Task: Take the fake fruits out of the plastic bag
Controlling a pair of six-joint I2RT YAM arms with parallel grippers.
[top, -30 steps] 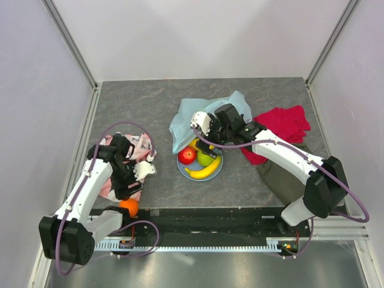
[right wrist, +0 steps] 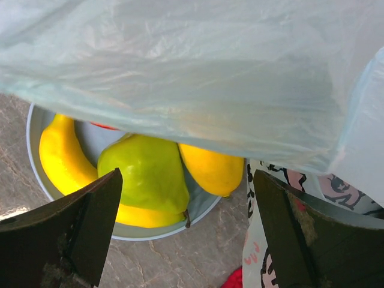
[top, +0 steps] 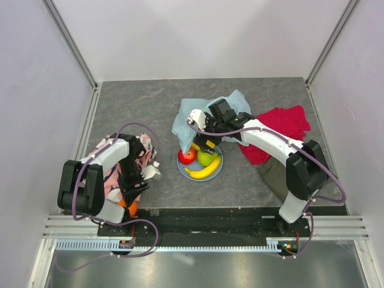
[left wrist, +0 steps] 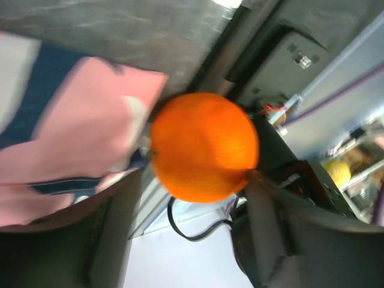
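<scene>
An orange fake fruit (left wrist: 201,144) sits at the table's front left edge, with my left gripper (top: 135,192) just over it; in the left wrist view it lies between blurred fingers, part open. A blue plate (top: 180,171) holds a red apple (top: 186,156), green fruit (right wrist: 144,171), a banana (top: 201,173) and a yellow fruit (right wrist: 210,168). The translucent plastic bag (top: 183,114) lies over the plate's back part. My right gripper (top: 204,141) hangs open above the plate, nothing held between its fingers.
A pink patterned cloth (top: 111,180) lies under the left arm. A red cloth (top: 291,120) and an olive cloth (top: 270,180) lie at the right. The table's back left and the strip between pink cloth and plate are clear.
My left arm has shifted back from the front edge, its gripper turning down over the orange. My right arm has moved slightly down, still above the plate.
</scene>
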